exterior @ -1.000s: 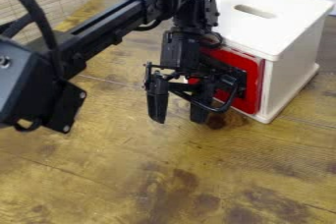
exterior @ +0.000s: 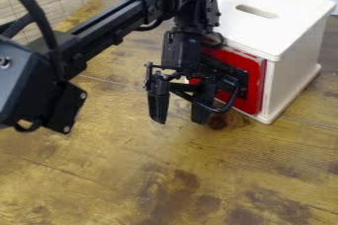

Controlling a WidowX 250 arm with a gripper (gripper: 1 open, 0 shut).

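My black gripper (exterior: 179, 110) hangs low in front of a white box (exterior: 284, 27) with a red panel (exterior: 252, 63) on its near face. Its two fingers point down near the wooden floor, standing apart with no object visible between them. The gripper and its cables hide much of the red panel's left part. A small dark patch or object below the panel, by the right finger, is too unclear to tell.
The black arm spans the upper left. Bare wooden floor (exterior: 158, 185) fills the foreground and right. A pale slatted object (exterior: 24, 7) stands at the top left. The box's top has a slot.
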